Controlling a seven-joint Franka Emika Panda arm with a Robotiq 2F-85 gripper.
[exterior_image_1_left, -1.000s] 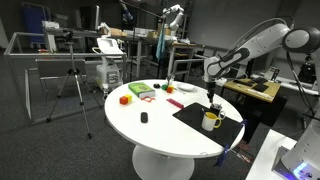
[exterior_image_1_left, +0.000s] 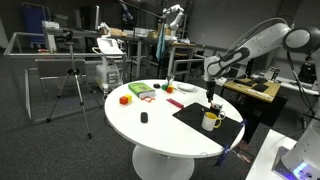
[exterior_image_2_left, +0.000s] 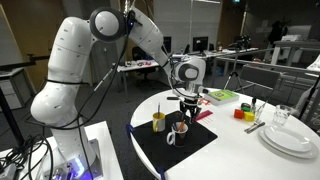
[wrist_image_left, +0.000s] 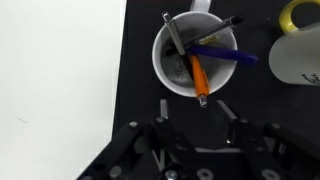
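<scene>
A white mug (wrist_image_left: 224, 70) stands on the black mat, holding several pens; an orange pen (wrist_image_left: 199, 78), a purple pen (wrist_image_left: 224, 53) and a grey one (wrist_image_left: 173, 32) lean against its rim. The same mug (exterior_image_2_left: 179, 135) shows below the arm in exterior view 2. My gripper is part open in the wrist view, its fingertips apart beside the mug's rim. The lower tip of the orange pen lies close to the space between them, and no grip on it shows. A second mug, white with a yellow handle (exterior_image_1_left: 209, 121), stands nearby.
The black mat (exterior_image_1_left: 190, 116) lies on a round white table (exterior_image_1_left: 135, 120). Colored blocks (exterior_image_1_left: 125, 100), a green book (exterior_image_1_left: 142, 88) and a dark object (exterior_image_1_left: 144, 117) lie elsewhere. White plates (exterior_image_2_left: 287, 138) sit at one side. The table's front left is mostly clear.
In exterior view 1 the arm and mugs look nearly the same as before; any small motion of the gripper is too fine to make out.
</scene>
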